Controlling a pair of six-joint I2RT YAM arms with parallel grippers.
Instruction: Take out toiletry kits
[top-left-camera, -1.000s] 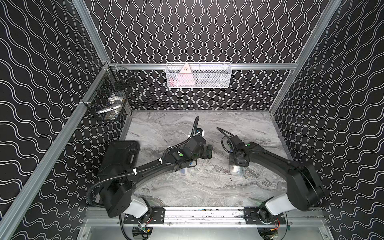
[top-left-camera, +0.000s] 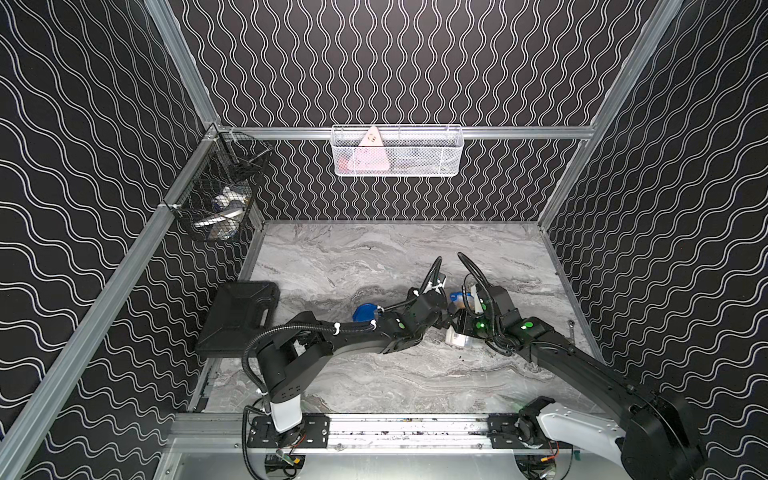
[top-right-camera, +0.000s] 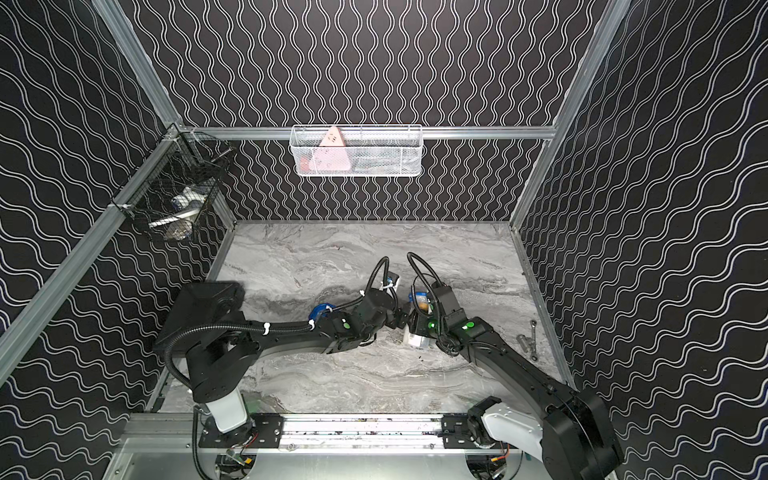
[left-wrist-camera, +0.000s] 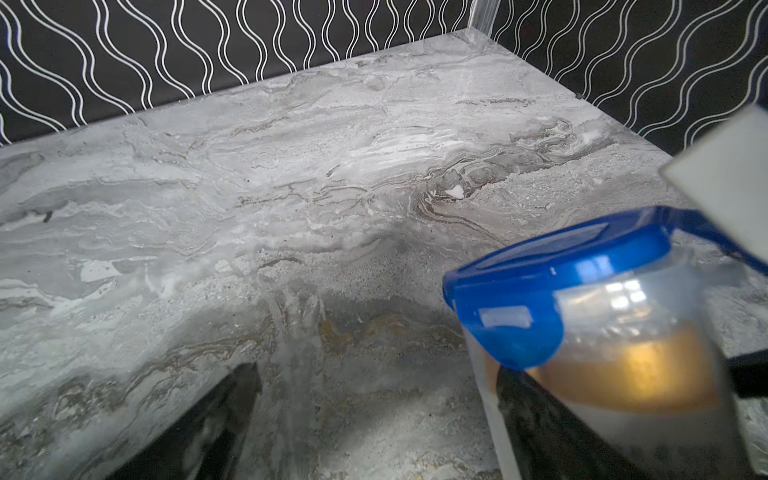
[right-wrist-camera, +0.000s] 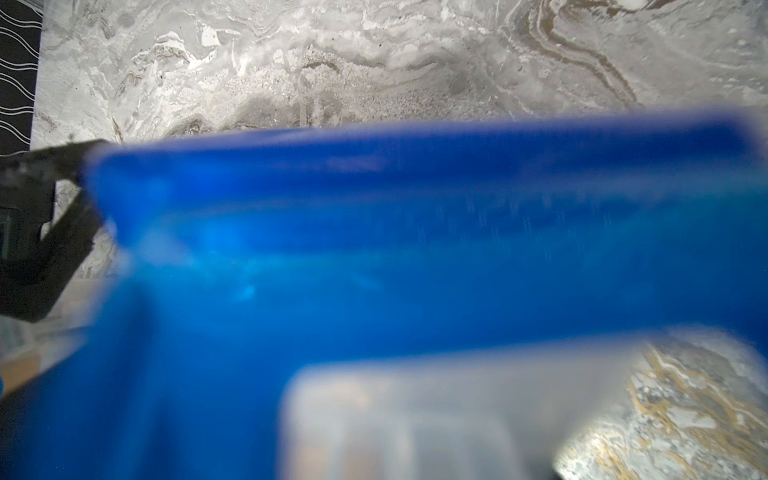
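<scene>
A clear container (left-wrist-camera: 632, 352) with a blue lid (left-wrist-camera: 560, 256) and golden contents is large at the right of the left wrist view. My left gripper is open, its fingers apart with bare table between them; one finger overlaps the container's near side. At the container in the top left view is my right gripper (top-left-camera: 459, 322), with a blue part (top-left-camera: 460, 297) and a whitish part (top-left-camera: 456, 339) showing around it. A blurred blue flap (right-wrist-camera: 400, 288) fills the right wrist view and hides that gripper's fingers. Another blue round item (top-left-camera: 365, 312) shows behind the left arm.
A black case (top-left-camera: 236, 318) lies at the table's left. Wall baskets hang at the left (top-left-camera: 217, 200) and back (top-left-camera: 397, 164), both with items inside. A metal tool (top-right-camera: 529, 342) lies near the right edge. The back of the table is clear.
My left arm has swung right, close to the container and the right gripper. The right arm has shifted and turned. The blue item behind the left arm shows more.
</scene>
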